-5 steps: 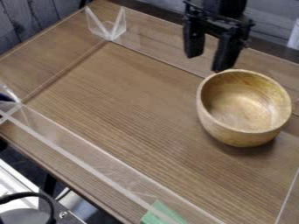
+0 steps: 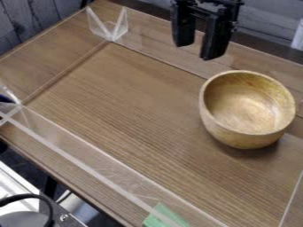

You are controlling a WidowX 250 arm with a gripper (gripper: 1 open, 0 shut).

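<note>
My black gripper (image 2: 200,38) hangs at the top centre of the camera view, its two fingers apart and nothing seen between them. Below and to the right of it, a round wooden bowl (image 2: 246,124) rests on the wooden table (image 2: 119,115). The inside of the bowl looks empty.
Clear plastic walls run along the table's edges. A green piece (image 2: 165,215) shows at the bottom edge. Part of some white and black equipment is at the bottom left. The middle and left of the table are clear.
My gripper has moved to the left and upward in the view, away from above the bowl. The bowl has not moved.
</note>
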